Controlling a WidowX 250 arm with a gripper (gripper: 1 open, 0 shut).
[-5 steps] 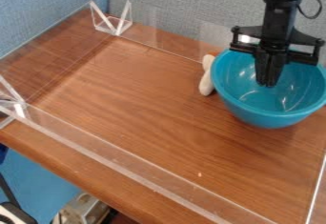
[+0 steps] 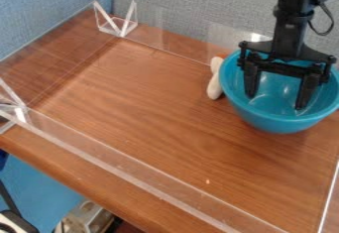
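A teal bowl (image 2: 272, 118) sits at the right side of the wooden table. My black gripper (image 2: 276, 86) is lowered into it from above, open, its two fingers spread inside the bowl; I cannot make out anything between them. A small cream-coloured object (image 2: 213, 78), perhaps a soft toy, lies just left of the bowl, partly behind it.
The wooden table top (image 2: 119, 118) is clear across its left and middle. Clear walls or strips run along its edges, with a clear corner bracket at the back left. A grey textured wall stands behind.
My gripper has moved down into the bowl, and its fingers have spread apart. The bowl and the cream object look unmoved.
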